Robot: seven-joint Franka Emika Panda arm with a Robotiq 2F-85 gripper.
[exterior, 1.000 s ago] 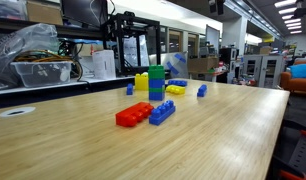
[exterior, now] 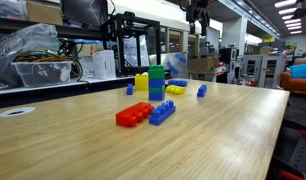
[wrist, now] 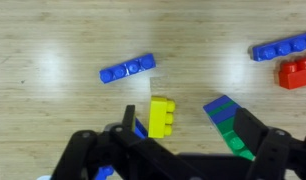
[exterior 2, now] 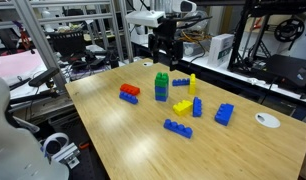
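Note:
My gripper hangs high above the table, its two dark fingers wide apart in the wrist view and nothing between them in their grip. Below them lie a yellow brick (wrist: 161,117) and a stack of green and blue bricks (wrist: 231,122), which stands upright in exterior view 1. A long blue brick (wrist: 127,69) lies alone on the wood. Toward the upper right of the wrist view, a red brick (wrist: 296,72) and another blue brick (wrist: 283,46) sit side by side.
More bricks, including a wide blue one (exterior 2: 224,113) and an upright yellow one (exterior 2: 192,82), are spread over the table. A white round disc (exterior 2: 267,120) lies toward one edge. Much of the near tabletop (exterior 2: 173,160) is bare.
In exterior view 1 the gripper has come lower and moved left over the last second. The bricks have stayed in place.

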